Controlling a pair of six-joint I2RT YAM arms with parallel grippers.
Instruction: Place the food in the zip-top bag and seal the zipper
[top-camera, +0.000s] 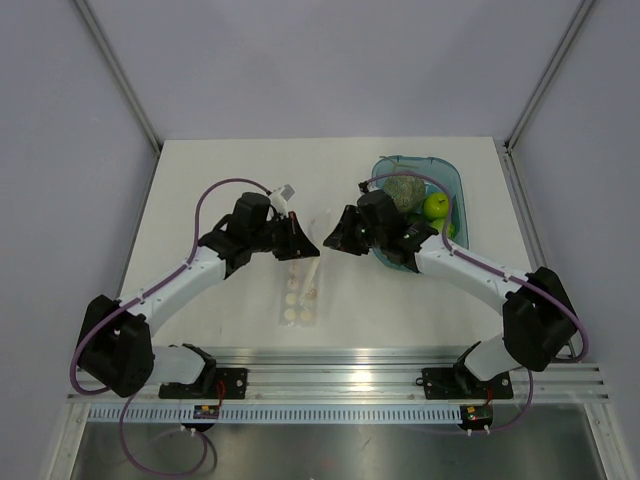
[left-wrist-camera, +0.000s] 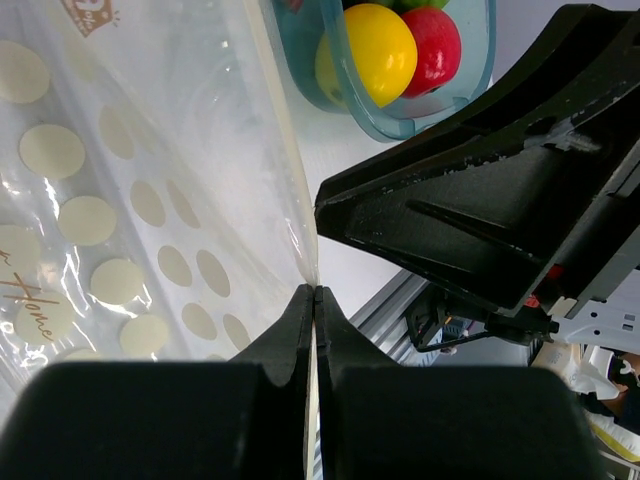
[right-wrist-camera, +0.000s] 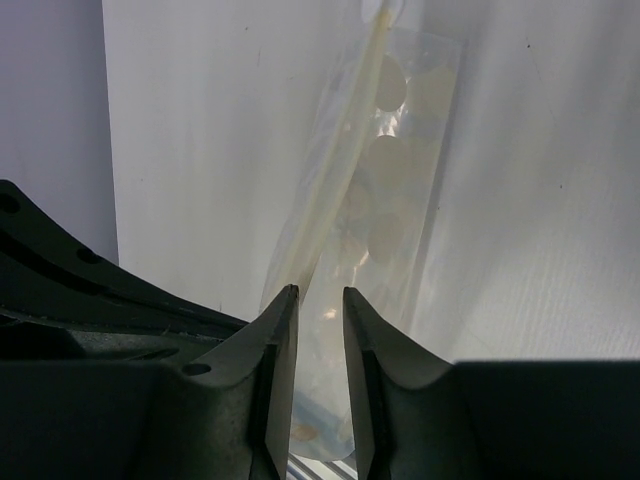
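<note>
The clear zip top bag (top-camera: 302, 304), printed with pale dots, stands partly lifted in the middle of the white surface. My left gripper is shut on its pale top edge. Just right of it, my right gripper is part open beside the bag's edge; whether the film runs between its tips is hard to tell. In the left wrist view its black body reaches up to that edge. The food sits in a blue bin (top-camera: 458, 190): green apples (top-camera: 436, 205), a greyish-green round item (top-camera: 404, 190), and, in the left wrist view, a yellow lemon (left-wrist-camera: 375, 55) and red fruit (left-wrist-camera: 432, 60).
The bin stands at the back right, partly under the right arm. The surface to the left and at the front right is clear. A metal rail runs along the front edge.
</note>
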